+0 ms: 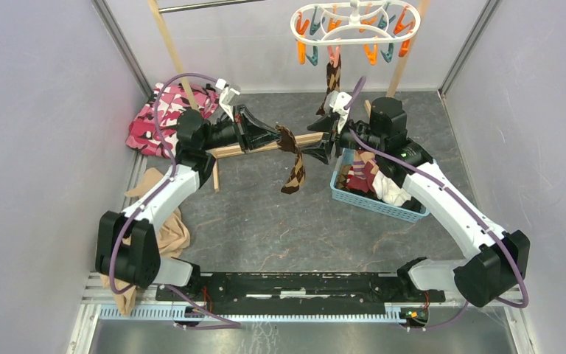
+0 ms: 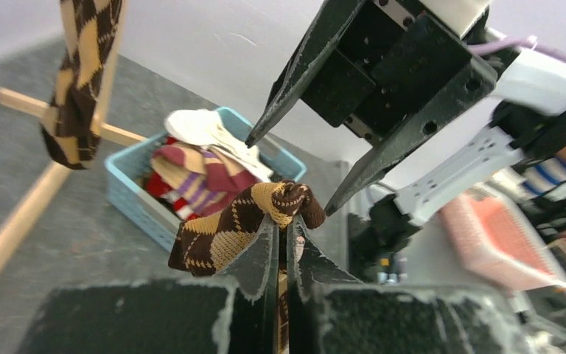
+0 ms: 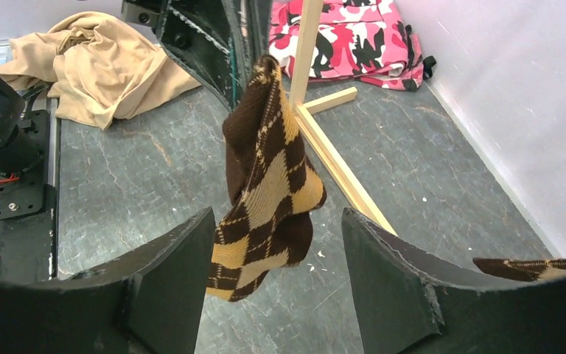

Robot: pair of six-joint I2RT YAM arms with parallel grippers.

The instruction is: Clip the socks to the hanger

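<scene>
A brown and tan argyle sock (image 1: 292, 164) dangles over the middle of the floor, its upper end pinched in my left gripper (image 1: 278, 133), which is shut on it. Facing it from the right, my right gripper (image 1: 310, 140) stands open, its fingers (image 3: 169, 273) apart and clear of the sock (image 3: 265, 195) in the right wrist view. A matching sock (image 1: 332, 77) hangs by a pink clip (image 1: 334, 55) from the white oval hanger (image 1: 355, 42). Other orange and teal clips around the hanger appear empty.
A blue basket (image 1: 378, 207) with more socks stands below my right arm. Wooden bars (image 1: 230, 151) of the stand cross the floor behind the grippers. Pink camouflage cloth (image 1: 141, 127) and tan cloth (image 1: 171, 234) lie at the left.
</scene>
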